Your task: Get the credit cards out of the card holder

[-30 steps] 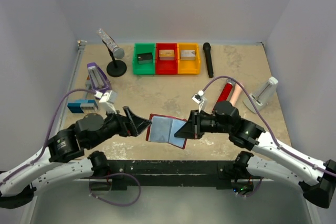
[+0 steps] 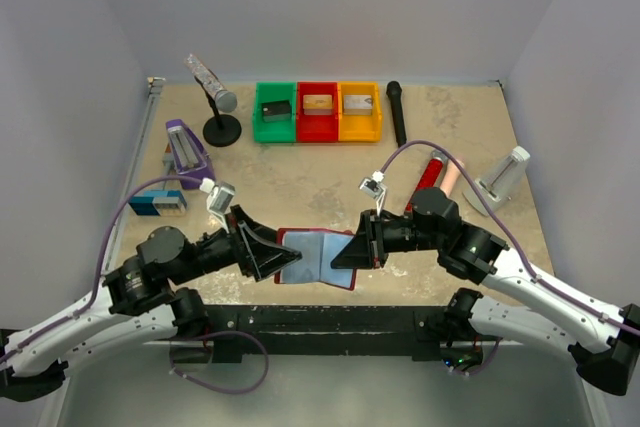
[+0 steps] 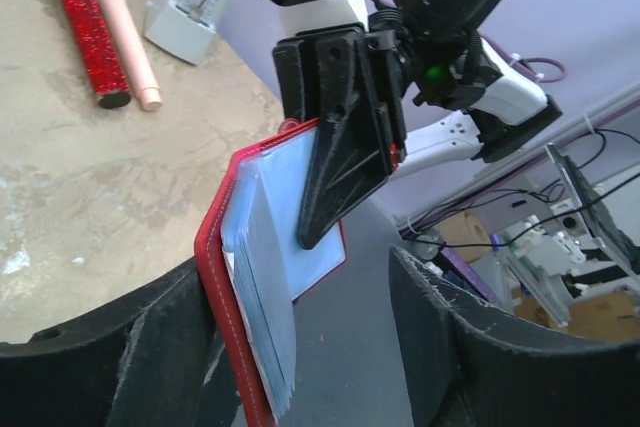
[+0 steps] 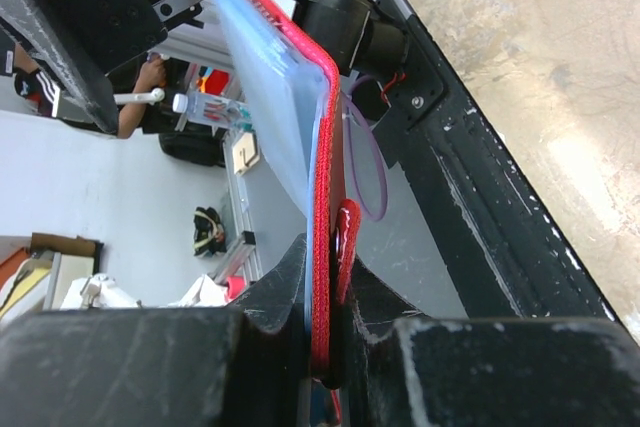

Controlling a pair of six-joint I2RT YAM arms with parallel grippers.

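Note:
The card holder (image 2: 315, 256), red-edged with pale blue sleeves, hangs spread open above the front of the table. My right gripper (image 2: 374, 247) is shut on its right side; in the right wrist view the red border (image 4: 322, 237) runs down between the fingers. At the left side is my left gripper (image 2: 275, 254), with its fingers (image 3: 150, 357) wide apart in the left wrist view. The stacked sleeves (image 3: 262, 297) stand edge-on between those fingers, nearer the left one, not clamped. I cannot make out separate cards within the sleeves.
Green, red and orange bins (image 2: 318, 132) stand at the back, each with a small item inside. A red microphone (image 2: 427, 180) and a grey-white stand (image 2: 501, 176) lie at the right. At left are a blue box (image 2: 157, 203) and a purple object (image 2: 188, 154). The table's middle is clear.
My left gripper has come down and right, overlapping the holder's left part, and its wrist has turned. The holder has tilted a little and shifted slightly left. My right arm has barely moved.

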